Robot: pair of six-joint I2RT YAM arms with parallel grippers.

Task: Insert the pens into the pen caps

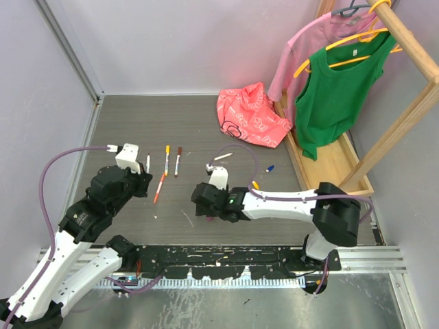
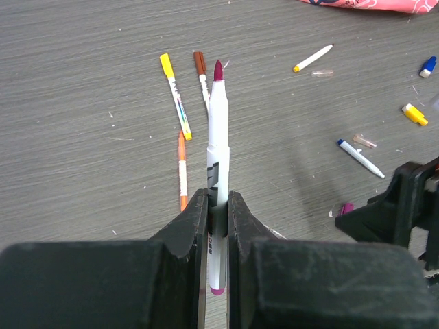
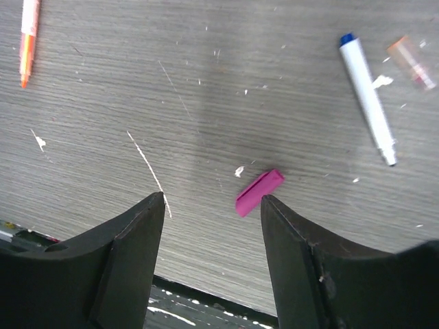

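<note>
My left gripper holds a white pen [image 2: 218, 123] with a purple tip upright between its fingers, raised at the left of the table. My right gripper is open above a purple cap [image 3: 260, 192] lying on the table, with nothing between its fingers. A blue-ended white pen [image 3: 367, 99] lies right of the cap. An orange pen [image 2: 182, 171], a yellow pen [image 2: 175, 96], a brown pen [image 2: 200, 66], a yellow-tipped pen [image 2: 313, 57], a yellow cap [image 2: 414, 114] and a blue cap [image 2: 429, 66] also lie on the table.
A pink cloth bag [image 1: 250, 116] sits at the back right, beside a wooden rack [image 1: 350, 175] with hanging clothes. Bare table [image 1: 123, 116] is at the back left. A dark rail [image 1: 219, 257] runs along the front edge.
</note>
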